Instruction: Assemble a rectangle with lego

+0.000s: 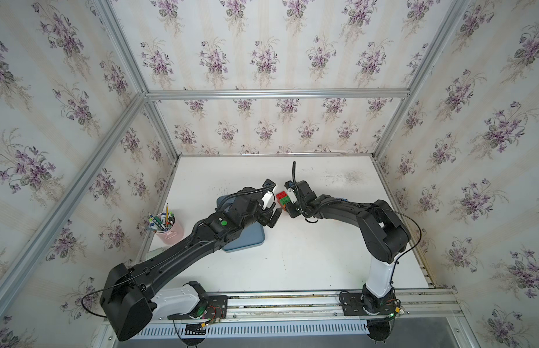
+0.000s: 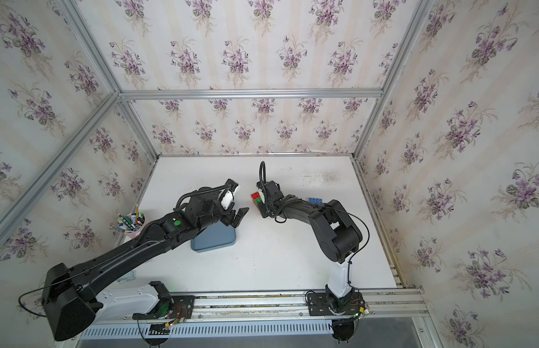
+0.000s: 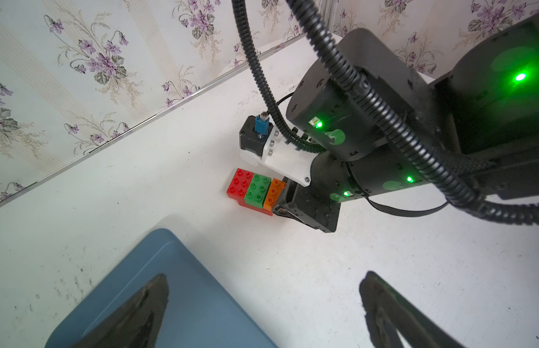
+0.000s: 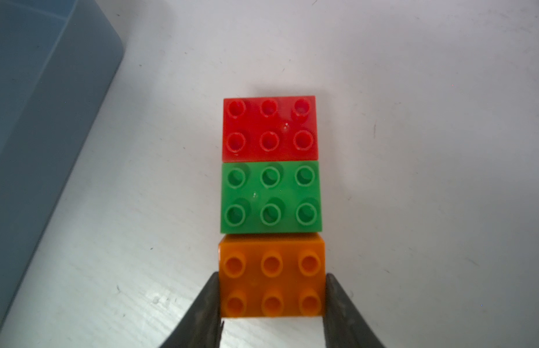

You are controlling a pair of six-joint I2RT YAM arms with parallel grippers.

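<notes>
In the right wrist view, a red brick (image 4: 269,128) and a green brick (image 4: 271,197) sit side by side, flush with each other. My right gripper is shut on an orange brick (image 4: 271,275), fingers at its two short ends. Its far long side lines up against the green brick; whether it is fully seated cannot be told. Under the green and orange bricks, the left wrist view shows a red lower layer (image 3: 257,208). My left gripper stands open and empty, away from the bricks, its fingers (image 3: 156,295) over the blue-grey tray's side.
The blue-grey tray (image 3: 188,261) lies close left of the bricks. Partly behind the right arm is a blue brick (image 2: 314,200). A pink pen cup (image 1: 172,233) stands at the table's left edge. The front middle of the table is clear.
</notes>
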